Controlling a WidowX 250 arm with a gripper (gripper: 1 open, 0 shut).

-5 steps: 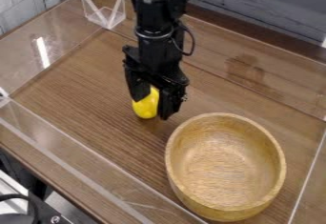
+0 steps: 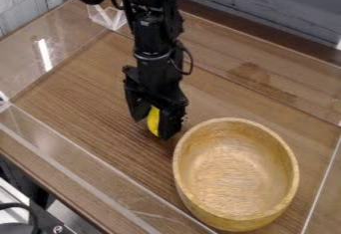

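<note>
My black gripper is low over the wooden table, left of and above a large tan bowl. A yellow object is at its fingers, partly hidden behind them; I cannot tell whether they are closed on it.
The tan bowl takes up the lower right of the table. The table is clear to the left and at the upper right. A clear plastic object stands at the back left, and a white wall runs behind.
The gripper has moved down toward the viewer, and its fingers now cover more of the yellow object.
</note>
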